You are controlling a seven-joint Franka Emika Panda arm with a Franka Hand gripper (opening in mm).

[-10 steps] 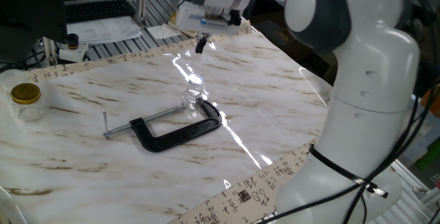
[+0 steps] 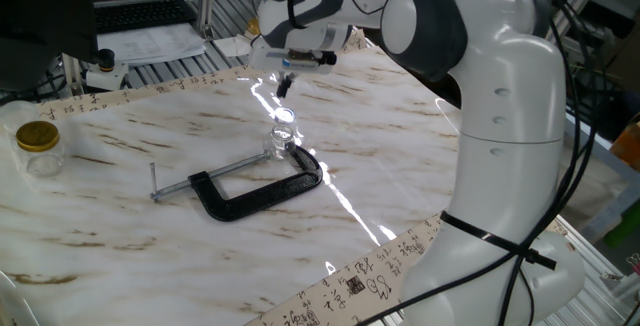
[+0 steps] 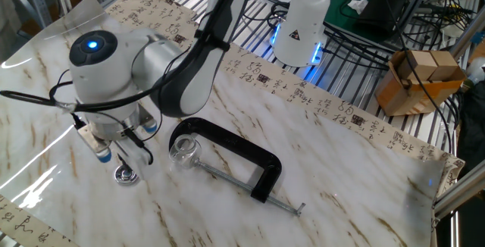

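A black C-clamp [image 2: 262, 198] with a silver screw lies flat on the marble-patterned table. At one end of its frame stands a small clear glass jar [image 3: 184, 153], close against the clamp. A round shiny silver piece [image 3: 126, 174] rests on the table to the left of the jar in exterior view 2. My gripper [image 2: 285, 87] hangs above the table, beyond the jar in exterior view 1, pointing down. In exterior view 2 the gripper [image 3: 136, 154] appears just over the silver piece. Its fingertips are small and dark, and whether they are apart does not show.
A glass jar with a gold lid [image 2: 39, 137] stands at the left edge in exterior view 1. A keyboard [image 2: 140, 14] and papers [image 2: 150, 42] lie behind the table. A cardboard box [image 3: 417, 84] is off the table. Wide stretches of tabletop are clear.
The arm has swung slightly left in exterior view 1, and the gripper has come lower, nearer the table. Clamp and jars have stayed in place.
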